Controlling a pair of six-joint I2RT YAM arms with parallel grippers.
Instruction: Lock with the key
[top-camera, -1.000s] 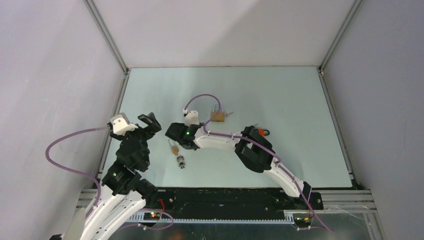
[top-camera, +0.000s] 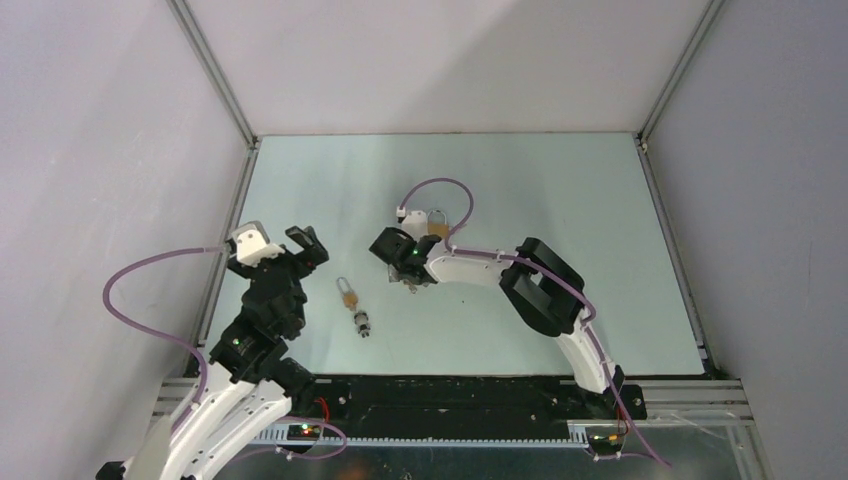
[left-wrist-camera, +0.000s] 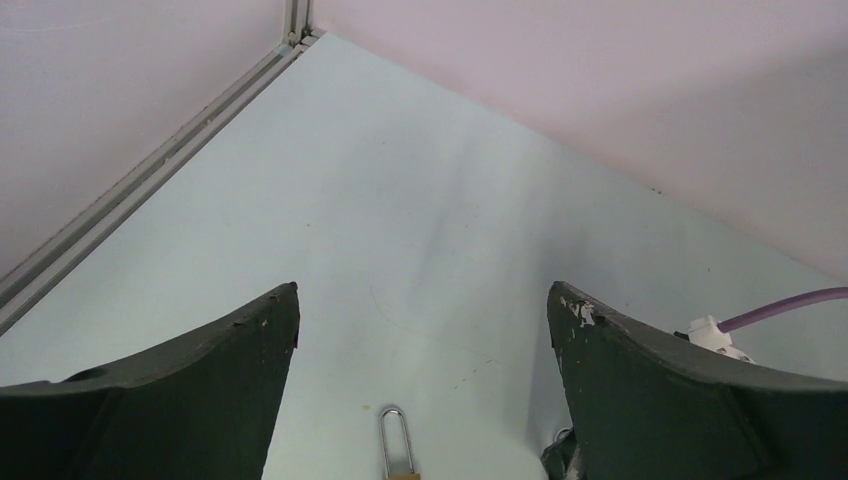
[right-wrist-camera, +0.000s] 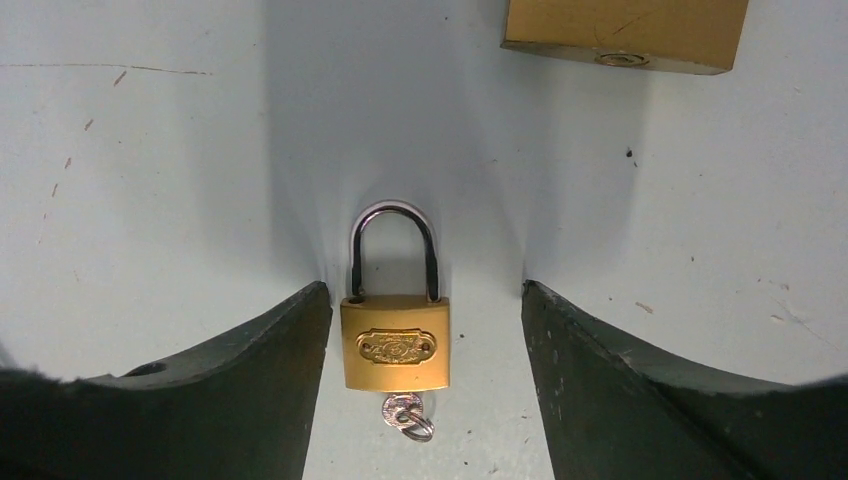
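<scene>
A small brass padlock (right-wrist-camera: 395, 343), shackle upright and keys hanging below it, lies between the fingers of my open right gripper, apart from both in the picture. A larger brass block (right-wrist-camera: 620, 30) shows at that view's upper edge; in the top view it is a padlock (top-camera: 438, 228) partly behind the arm. Another padlock (top-camera: 349, 298) lies left of the right gripper, next to a small silver-and-dark object (top-camera: 362, 324). My left gripper is open over the table's left side, with a shackle (left-wrist-camera: 395, 435) visible between its fingers at the lower edge of its view.
The pale table (top-camera: 560, 180) is clear at the back and right. Walls and metal rails enclose it on the left, back and right. The right arm crosses the middle of the table.
The right arm has moved rightward across the table, partly covering the larger padlock. The left arm has shifted very slightly to the right.
</scene>
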